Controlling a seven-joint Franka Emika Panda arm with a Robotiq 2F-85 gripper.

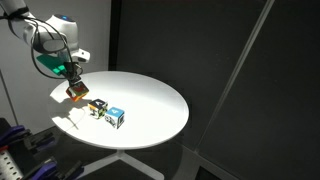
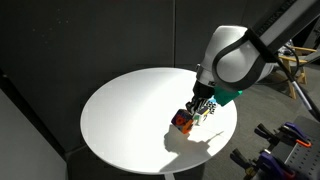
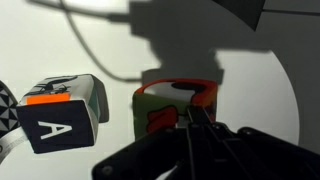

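My gripper is shut at the top of a red, green and black block [image 3: 175, 98], with the fingertips pressed against it. The grip itself is partly dark in the wrist view. The block [image 1: 77, 91] hangs tilted below the gripper [image 1: 73, 79] at the left of the round white table [image 1: 155, 97]. In exterior view 2 the block [image 2: 182, 120] is tilted too, close above or touching the tabletop; I cannot tell which.
A second block [image 1: 97, 108] and a blue-and-white block [image 1: 115, 118] stand close by, toward the table's front. In the wrist view, a block with a letter A [image 3: 56, 128] lies to the left. The table's right side is clear.
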